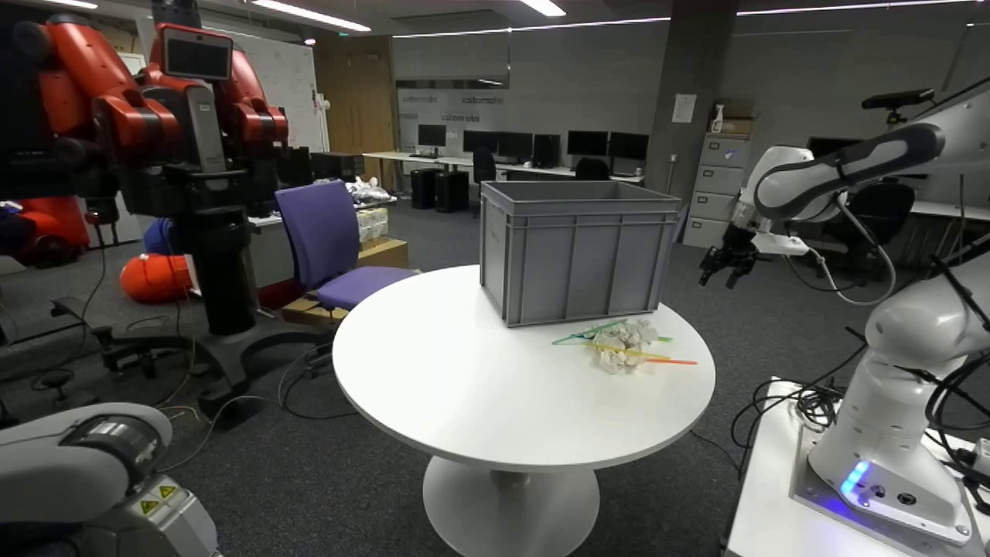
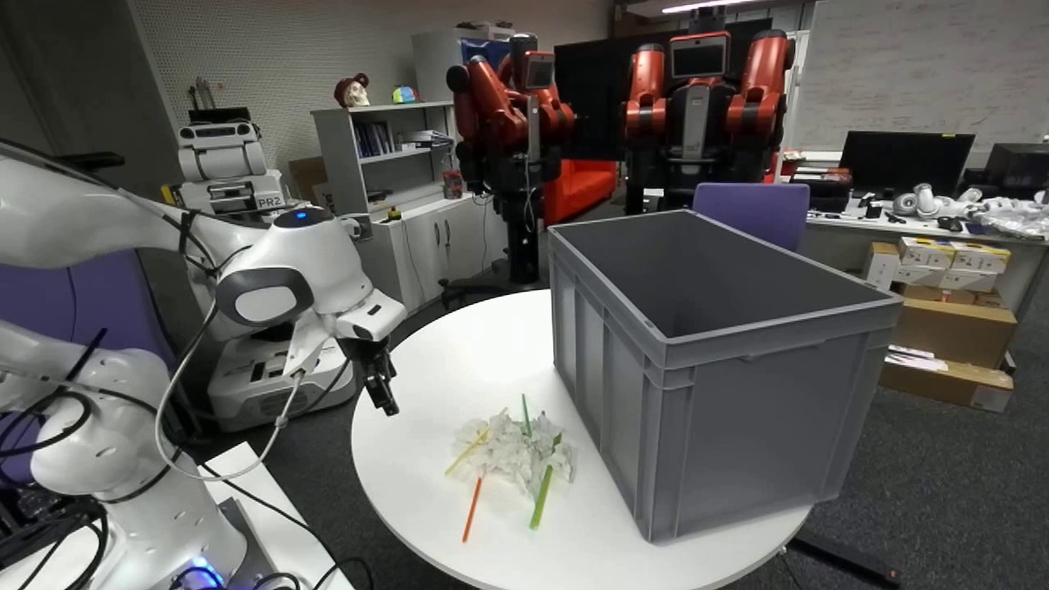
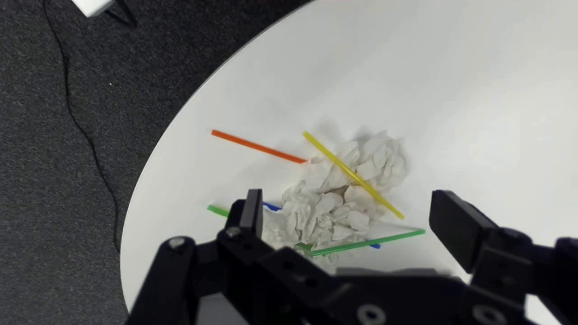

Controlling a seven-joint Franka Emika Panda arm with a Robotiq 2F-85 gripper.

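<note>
Crumpled white paper [image 3: 336,208] lies in a loose heap on the round white table [image 1: 445,390]. Coloured straws rest among it: a yellow straw [image 3: 353,174] across the top, an orange straw [image 3: 257,146] sticking out at one side, a green straw [image 3: 374,241] and bits of a blue straw [image 3: 272,206]. Beside the heap stands a tall grey crate [image 2: 757,423], open at the top; its floor is hidden. My gripper [image 1: 720,275] hangs above table height near the table's edge, clear of the heap. Its fingers [image 3: 458,230] are spread wide in the wrist view, with nothing held.
The crate's high walls [image 1: 585,264] fill the back of the table. Bare tabletop lies left of the heap in exterior view 1. A purple chair [image 1: 325,241] is behind the table, and a cable [image 3: 89,143] runs along the floor.
</note>
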